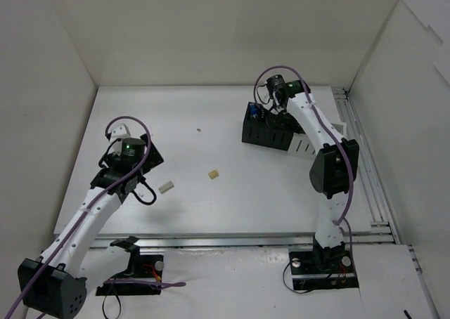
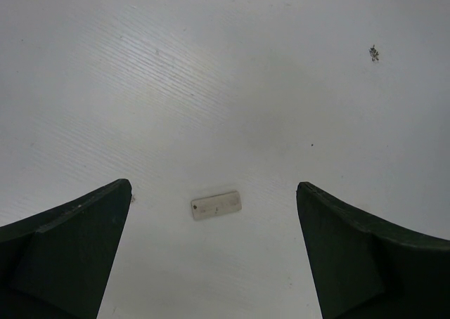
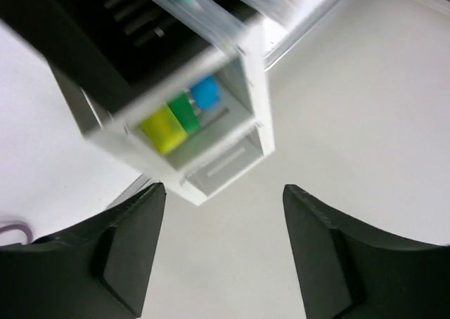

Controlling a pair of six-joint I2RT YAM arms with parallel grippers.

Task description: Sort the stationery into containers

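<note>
A small grey block (image 1: 166, 187), eraser-like, lies on the table near my left arm; it shows between the spread fingers of my left gripper, apart from them. A yellowish block (image 1: 214, 173) lies to its right. The black container (image 1: 264, 135) holds several items, among them something blue. Beside it stands a white container (image 1: 302, 147); inside are a yellow piece (image 3: 163, 131), a green piece (image 3: 184, 112) and a blue piece (image 3: 206, 92). Over the containers, my right gripper is open, with nothing held between its fingers.
Most of the white table (image 1: 239, 206) is bare in the middle and front. A metal rail (image 1: 365, 171) runs along the right side. Tall pale walls stand at the back and sides. The right wrist view is blurred.
</note>
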